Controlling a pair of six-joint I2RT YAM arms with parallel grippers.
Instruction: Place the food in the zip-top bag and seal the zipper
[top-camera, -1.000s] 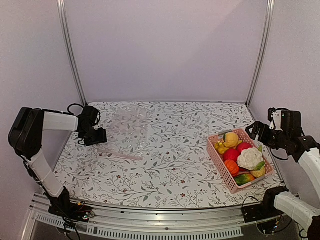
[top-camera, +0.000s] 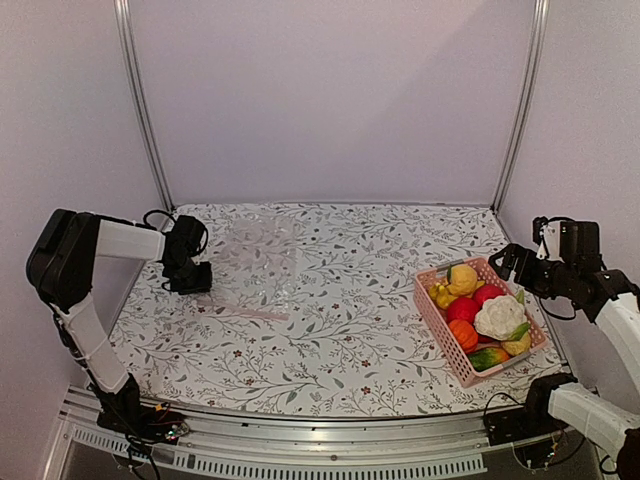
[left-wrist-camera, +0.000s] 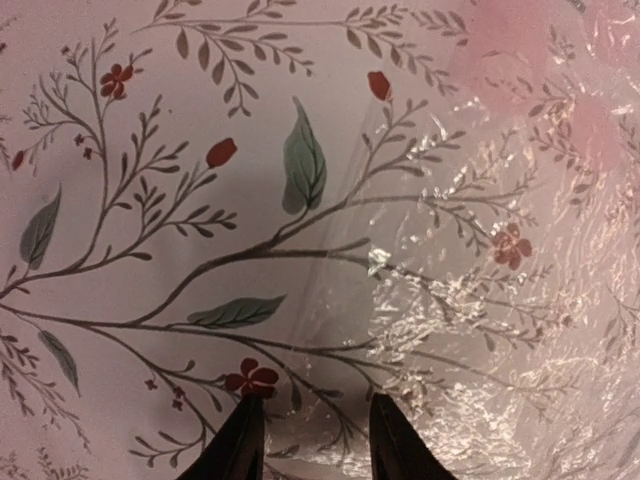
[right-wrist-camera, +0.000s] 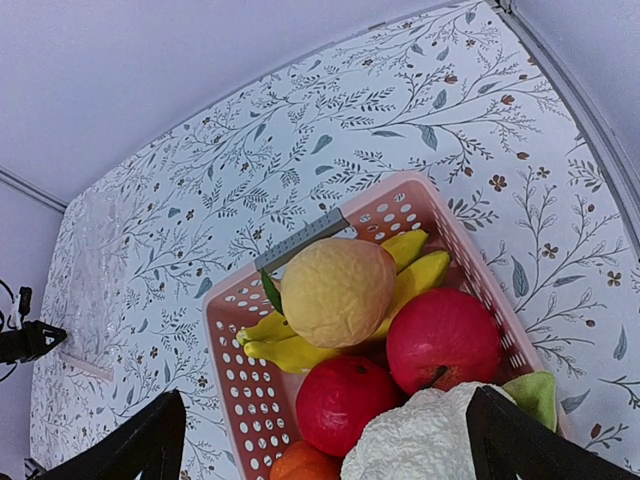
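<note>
A clear zip top bag (top-camera: 262, 255) lies flat on the table's left half, its pinkish zipper strip (top-camera: 250, 312) toward the front. My left gripper (top-camera: 208, 290) is low over the bag's left front corner. In the left wrist view, the left gripper has its fingers part open, with the bag's shiny film (left-wrist-camera: 450, 340) beneath and to their right; whether they touch it cannot be told. My right gripper is open above the pink basket (right-wrist-camera: 222, 345), fingers wide apart and nothing held. The basket holds toy food, including a cauliflower (right-wrist-camera: 415, 440) and red fruit (right-wrist-camera: 445, 335).
Bananas (right-wrist-camera: 415, 285), a yellow round fruit (right-wrist-camera: 338, 290) and an orange one (top-camera: 462, 334) are also in the basket. The patterned table (top-camera: 350, 290) is clear between bag and basket. Walls close in the left, right and back.
My left gripper has shifted slightly right, and the near zipper strip has slid a little right as well. The right arm and basket look almost unchanged.
</note>
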